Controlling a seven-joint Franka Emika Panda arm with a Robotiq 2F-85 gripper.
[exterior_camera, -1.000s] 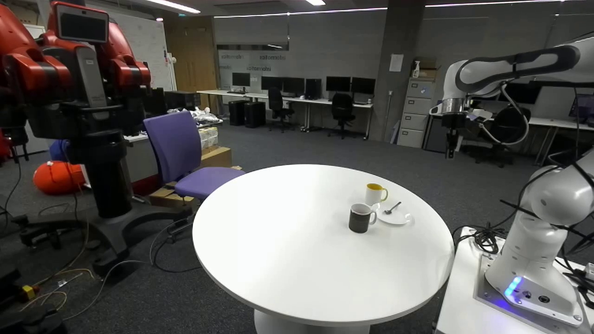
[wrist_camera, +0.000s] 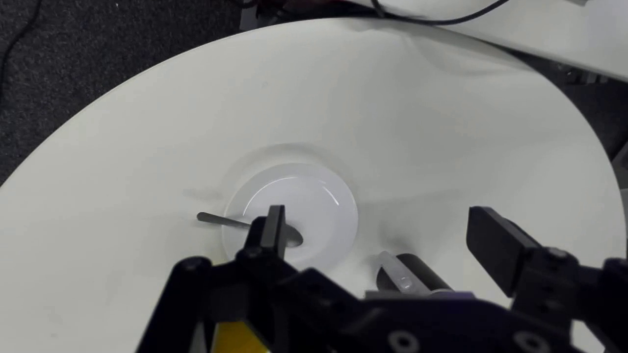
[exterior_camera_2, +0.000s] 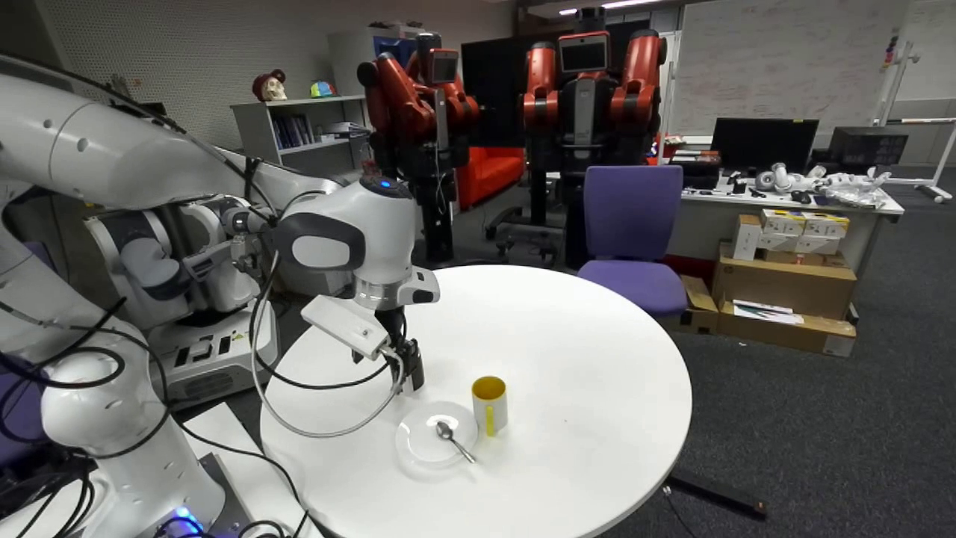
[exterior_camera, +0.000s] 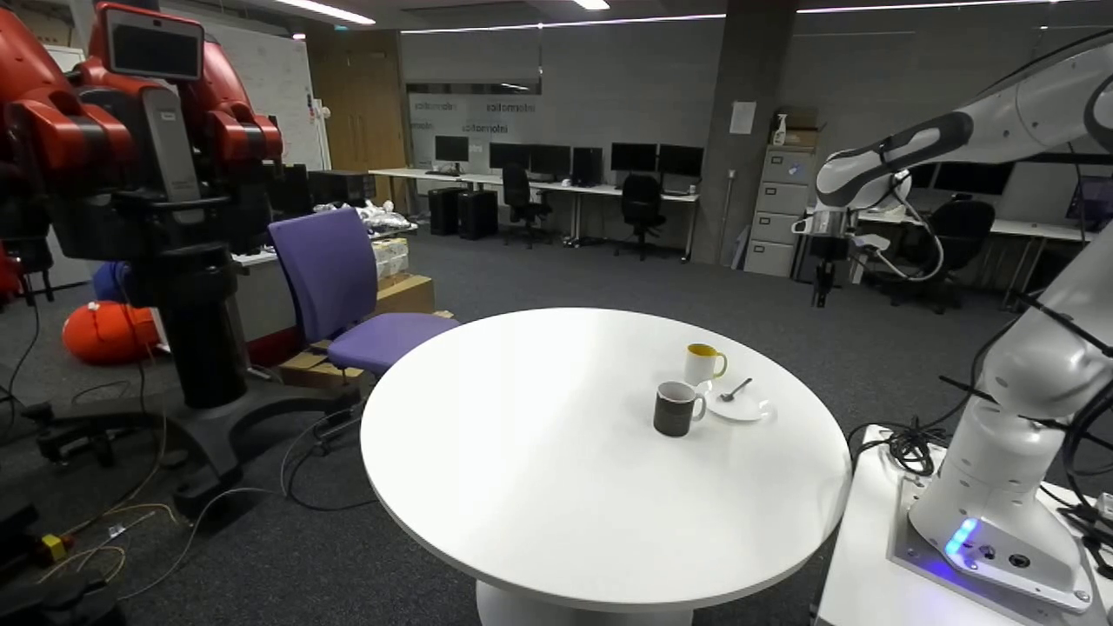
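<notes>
A white plate (wrist_camera: 329, 200) with a metal spoon (wrist_camera: 215, 218) lying across its rim is on the round white table (exterior_camera: 543, 449). Beside it stand a white mug with a yellow inside (exterior_camera: 700, 365) and a mug with a dark lower body (exterior_camera: 674, 411), both upright. My gripper is open, its fingers (wrist_camera: 494, 244) wide apart and empty. High above the tabletop in exterior view 1, the gripper (exterior_camera: 822, 301) touches nothing. From the wrist, the dark mug (wrist_camera: 424, 271) shows between the fingers, partly covered by the gripper body; the yellow mug is mostly hidden.
The table is bare left of the mugs in exterior view 1. A purple chair (exterior_camera_2: 632, 224) stands close to its far edge. My arm's base (exterior_camera: 991, 532) sits on a separate white surface, with loose black cables (exterior_camera: 909, 447) near it.
In exterior view 1, my arm has moved left, bringing the gripper closer to the table and slightly lower. Mugs, plate and spoon stay in place.
</notes>
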